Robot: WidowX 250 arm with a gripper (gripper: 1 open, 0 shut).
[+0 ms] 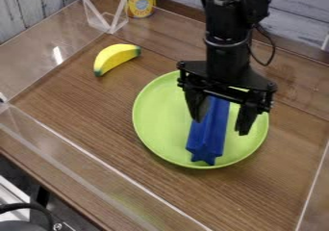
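Note:
My black gripper [221, 110] hangs over a green plate [161, 119], its fingers open on either side of a blue bar-like object [205, 139] with a star-shaped end, which lies on the plate. The gripper body hides the upper part of the blue object. Whether the fingers touch it I cannot tell.
A yellow banana [115, 57] lies on the wooden table [77, 119] to the upper left. A can [139, 0] stands at the back. Clear plastic walls edge the left and front, and bare wood lies left of the plate.

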